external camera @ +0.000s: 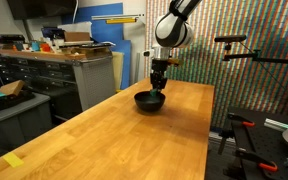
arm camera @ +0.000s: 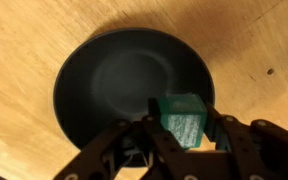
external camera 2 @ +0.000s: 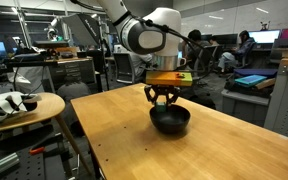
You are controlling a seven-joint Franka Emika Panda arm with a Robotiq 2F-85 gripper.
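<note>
A round black bowl (external camera: 149, 101) stands on the wooden table, dark and bare inside as far as the wrist view shows. A small green block with a pale face (arm camera: 183, 123) is pinched between the fingers of my gripper, which is shut on it. From above, the block overlaps the bowl's lower right rim. In exterior view 2, the block (external camera 2: 162, 100) appears right at the mouth of the bowl (external camera 2: 170, 119), with the gripper (external camera 2: 161, 91) over it. How far above the bowl's floor the block hangs is hard to tell.
Wide bare wood of the tabletop (external camera: 94, 130) extends in front of the bowl and to its left. A tool chest (external camera: 69, 78) and cluttered shelves are behind the table. A dark storage box (external camera 2: 249, 83) lies beyond the table's far edge.
</note>
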